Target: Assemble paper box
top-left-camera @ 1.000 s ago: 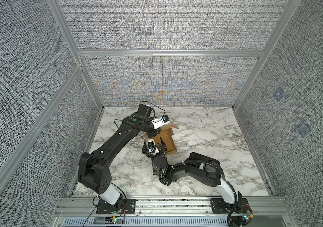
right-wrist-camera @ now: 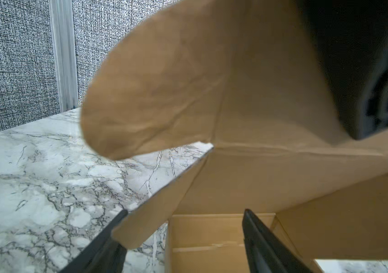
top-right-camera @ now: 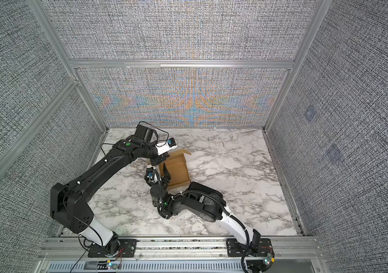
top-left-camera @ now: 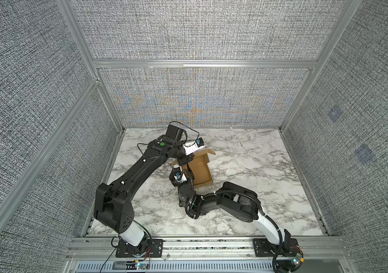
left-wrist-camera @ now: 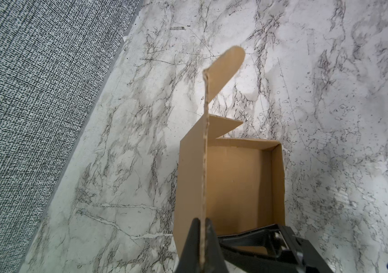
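A brown cardboard box [top-left-camera: 201, 174] stands on the marble table with walls and flaps partly raised. My left gripper is shut on the thin upper edge of the raised lid panel [left-wrist-camera: 189, 177], seen edge-on in the left wrist view. My right gripper is low at the box, part open; in the right wrist view a narrow tucked flap [right-wrist-camera: 157, 204] crosses by one finger, and the box's interior shows behind. A large flap [right-wrist-camera: 157, 82] hangs overhead there.
The marble table [top-left-camera: 248, 159] is clear on the right and at the back. Both arms crowd the box, and grey textured walls enclose the table.
Since a second ago my right gripper has moved toward the back and slightly left, at the box's left edge. My left arm is almost unmoved.
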